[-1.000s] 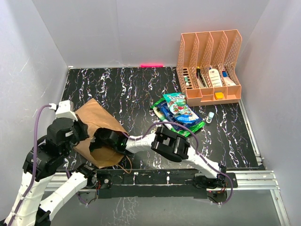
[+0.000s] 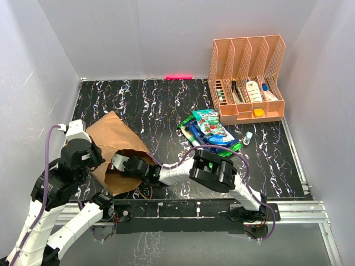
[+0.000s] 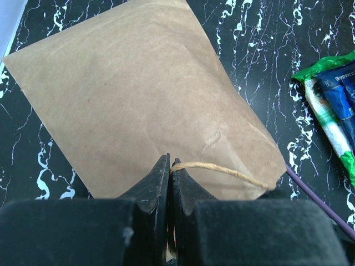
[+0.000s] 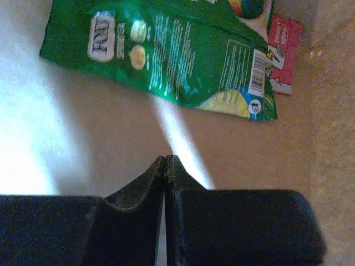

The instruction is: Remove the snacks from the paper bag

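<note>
The brown paper bag [image 2: 112, 136] lies on its side at the left of the table, its mouth facing front right. My left gripper is shut on the bag's twisted rope handle [image 3: 222, 169]. Inside the bag, in the right wrist view, lies a green snack bag [image 4: 166, 61], with part of a red packet [image 4: 284, 52] beside its right end. My right gripper is shut with nothing between its fingers, and the green bag lies beyond the tips, apart from them. In the top view the right gripper is at the bag's mouth.
Several snack packets, among them a teal one [image 2: 209, 123] and a green one [image 2: 235, 147], lie piled right of centre. A pink organizer [image 2: 239, 114] stands behind them, with a small white bottle [image 2: 248, 138] nearby. The back middle of the table is clear.
The right gripper has gone from open over the green snack bag to shut, and has drawn back toward the bag's mouth. Its fingers missed the green snack bag as they closed, leaving it inside the paper bag.
</note>
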